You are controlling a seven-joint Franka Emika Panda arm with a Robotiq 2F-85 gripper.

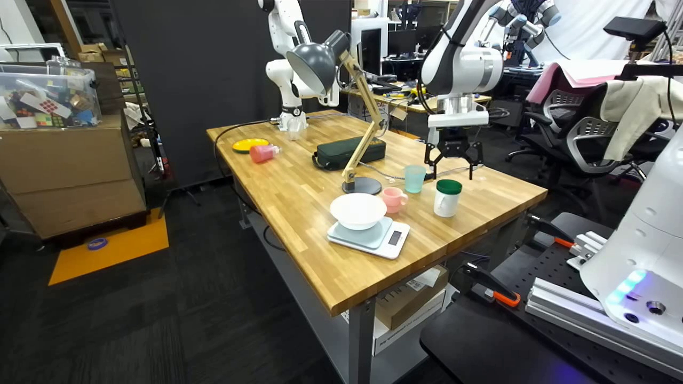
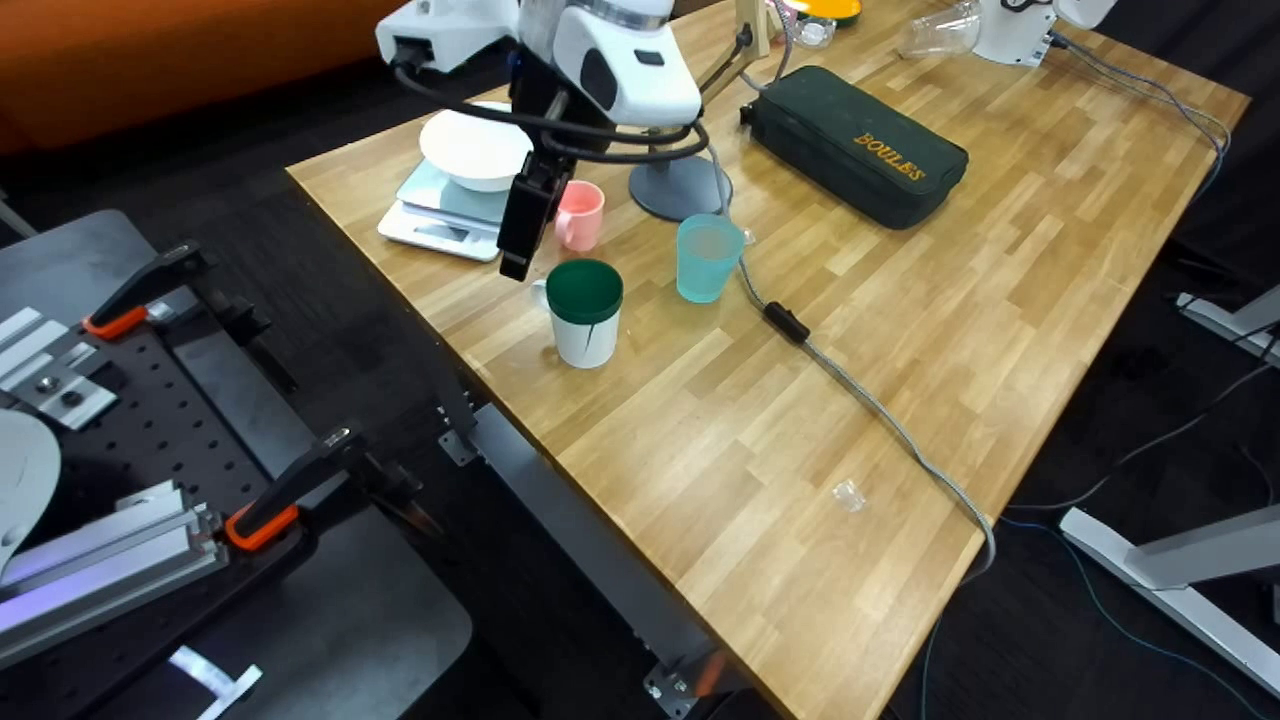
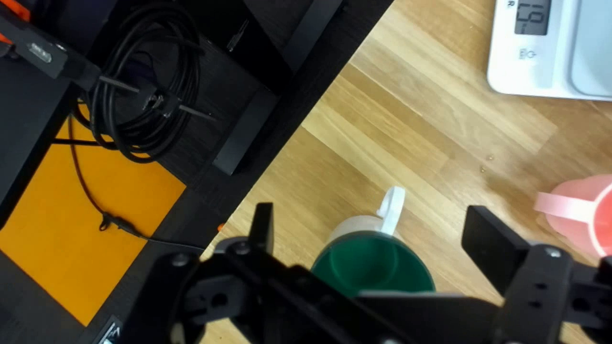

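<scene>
My gripper [image 1: 453,170] hangs open above the table, with nothing between its fingers. In the wrist view, a white mug with a deep green top [image 3: 373,264] shows below and between the spread fingers, its white handle pointing up in the picture. That same mug [image 1: 446,199] stands upright near the table's near right edge in exterior view 1. There is a clear gap between the fingertips and the mug. A pink cup [image 2: 579,216] and a translucent teal cup [image 2: 707,262] stand upright close by.
A white bowl [image 1: 358,212] rests on the kitchen scale [image 1: 391,245]. Behind the cups are the lamp's round base [image 1: 362,185] and a dark green case [image 2: 858,146]. A grey cable [image 2: 888,420] crosses the table. Wide bare wood lies right of the mug in exterior view 2.
</scene>
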